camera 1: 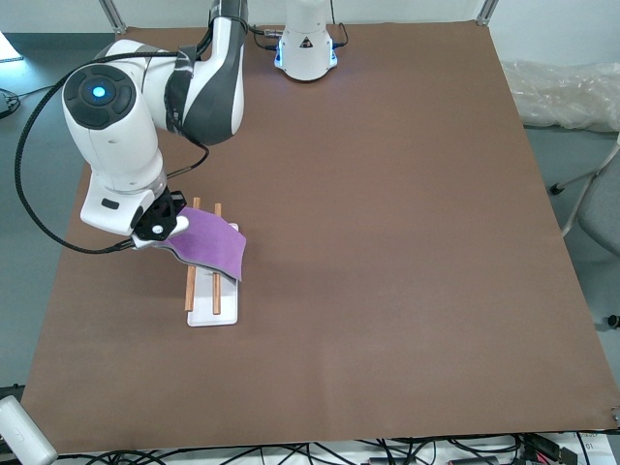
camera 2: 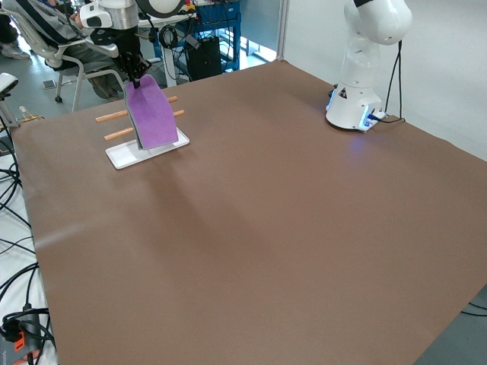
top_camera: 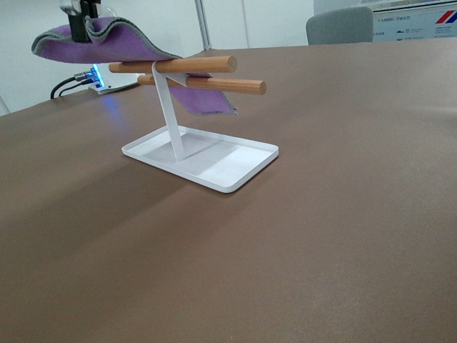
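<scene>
A purple cloth [camera 1: 208, 242] with grey edging is draped over a white stand's two wooden bars, top [top_camera: 203, 64] and lower [top_camera: 235, 85], hanging down on one side. The stand's white tray base [top_camera: 235, 164] rests on the brown table. My gripper [top_camera: 80, 28], black-fingered, is shut on the cloth's upper end, just beyond the bars, where the cloth bunches up in the top view. In the right view the cloth [camera 2: 154, 118] hangs sloping from my gripper [camera 2: 133, 82] across the stand.
The base of my white arm [camera 2: 358, 91] stands at the table's edge with cables. The brown table [camera 1: 387, 242] is otherwise clear. Cables run along the near edge in the left view; a chair stands beyond the table's side.
</scene>
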